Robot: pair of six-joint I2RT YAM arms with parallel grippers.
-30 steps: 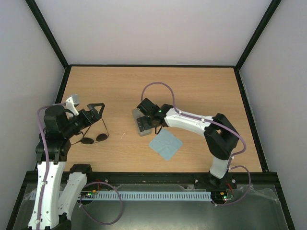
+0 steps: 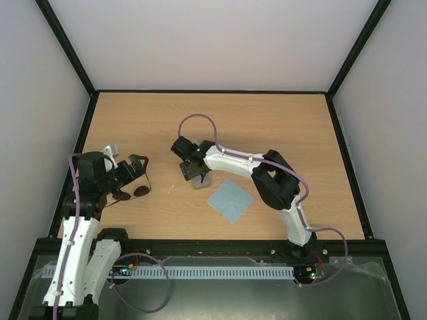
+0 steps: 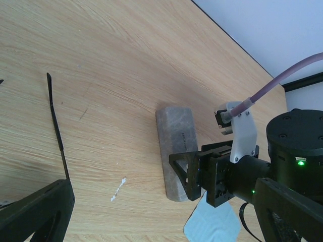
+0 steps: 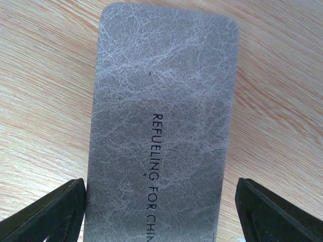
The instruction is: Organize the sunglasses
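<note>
The sunglasses (image 2: pixel 141 191) lie at the left of the table with arms spread, partly under my left gripper (image 2: pixel 133 168), which is open; its wrist view shows one dark temple (image 3: pixel 56 123) between and beyond its fingers. A grey case (image 2: pixel 201 183), lettered "REFUELING FOR CHIN…", lies at the centre with my right gripper (image 2: pixel 190 172) over it. In the right wrist view the case (image 4: pixel 159 91) fills the middle, and the right fingers (image 4: pixel 58 217) stand apart at either side, low by its edges; whether they touch it is unclear.
A light blue cloth (image 2: pixel 233 200) lies right of the case, near the front. The back and right of the wooden table (image 2: pixel 287 113) are clear. Dark frame edges and walls border the table.
My right gripper has moved left along the case from its right side to over it. My left gripper has shifted slightly right and down over the sunglasses.
</note>
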